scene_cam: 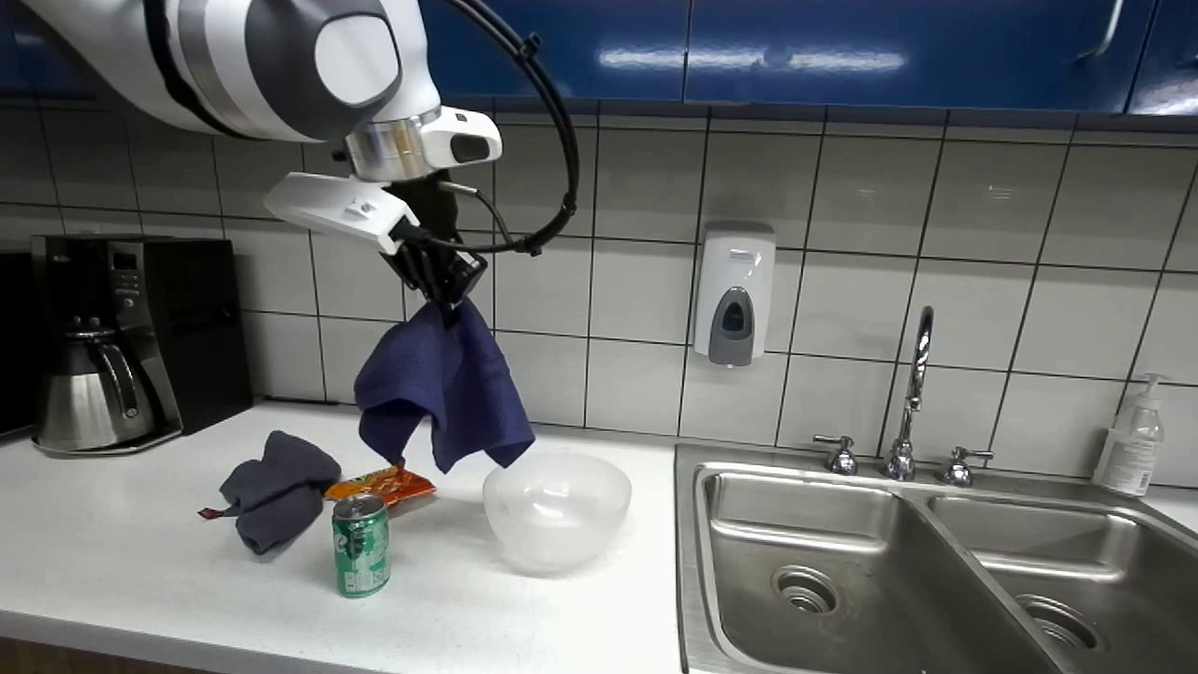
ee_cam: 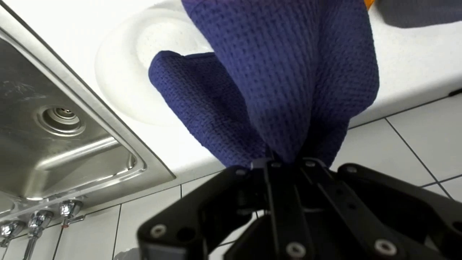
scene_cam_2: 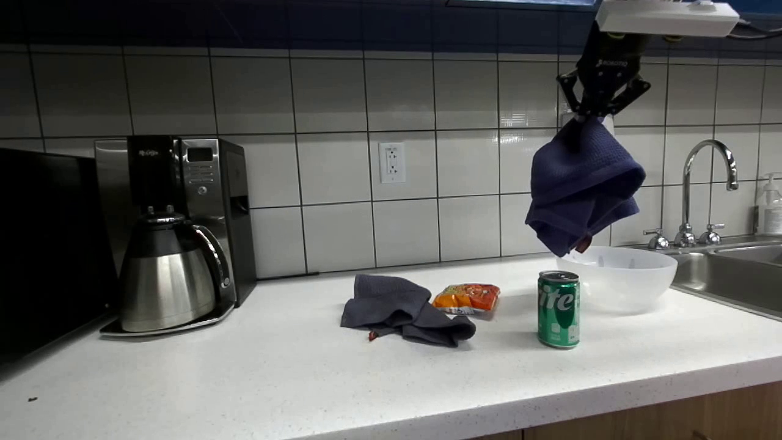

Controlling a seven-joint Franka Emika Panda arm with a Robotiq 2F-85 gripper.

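A dark blue cloth (scene_cam: 444,388) hangs in loose folds above the counter, pinched near its top by my gripper (scene_cam: 446,309). In the wrist view the fingers close together on a fold of this cloth (ee_cam: 277,78), its lower part spreading away from them. Exterior view 2 shows the gripper (scene_cam_2: 592,116) high over the counter, with the cloth (scene_cam_2: 583,183) below it and clear of the surface. The translucent white bowl (scene_cam: 558,511) stands on the counter, lower and to the right of the cloth in exterior view 1; its inside is partly hidden.
On the counter lie a dark grey cloth (scene_cam_2: 403,311) and an orange snack packet (scene_cam_2: 467,297). A green can (scene_cam_2: 558,309) stands upright close by. The coffee maker (scene_cam: 146,326) is at the left, the steel sink (scene_cam: 691,539) at the right. The counter's front left is bare.
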